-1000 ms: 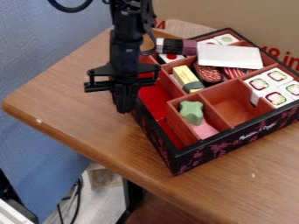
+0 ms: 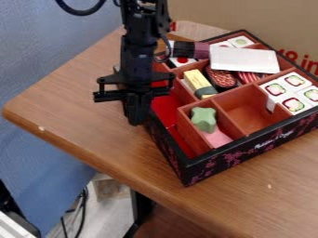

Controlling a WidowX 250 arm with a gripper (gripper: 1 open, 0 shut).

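Observation:
My black gripper (image 2: 134,113) hangs at the left side of a black patterned box (image 2: 195,167) with red-orange compartments, its fingertips low beside the box's left wall; whether they are open or shut is hard to see. In the box lie a green piece (image 2: 204,119), a pink piece (image 2: 217,138), a yellow piece (image 2: 196,82), dark round and striped pieces (image 2: 224,79), several white pieces with red and green marks (image 2: 293,93), and a white card (image 2: 244,59) toward the back. The front-left compartment shows bare red floor.
The wooden table (image 2: 74,112) is clear to the left and in front of the box. A cardboard panel (image 2: 280,23) stands behind. The table's left edge drops to the floor with cables below.
The arm and gripper have shifted very slightly to the right and down; the box and its contents look unchanged.

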